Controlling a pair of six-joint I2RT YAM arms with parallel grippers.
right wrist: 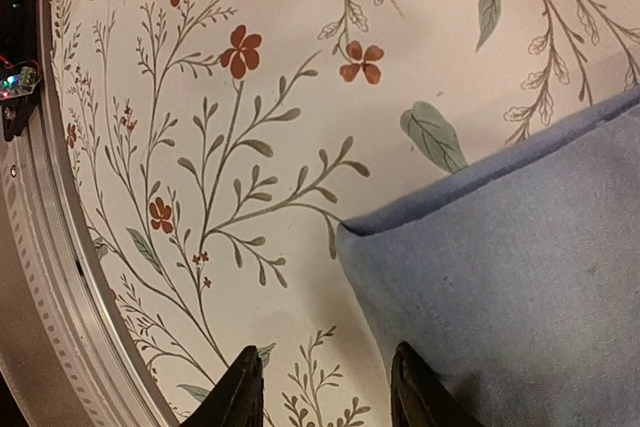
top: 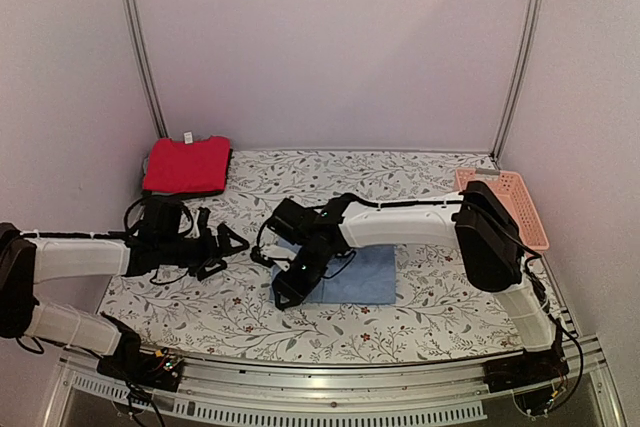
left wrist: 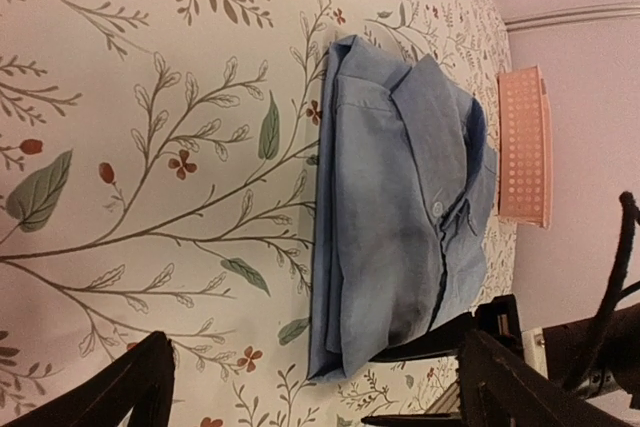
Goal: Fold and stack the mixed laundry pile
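A folded light-blue button shirt (top: 368,275) lies in the middle of the table, partly hidden by my right arm; its collar and buttons show in the left wrist view (left wrist: 380,197). My right gripper is low over the shirt's near left corner, fingers apart, one beside the cloth edge (right wrist: 500,267), nothing visibly held. My left gripper (top: 218,252) hovers left of the shirt, open and empty.
A folded red cloth (top: 188,164) lies at the back left. A pink basket (top: 522,209) stands at the right. The floral table (top: 200,317) is bare around the shirt.
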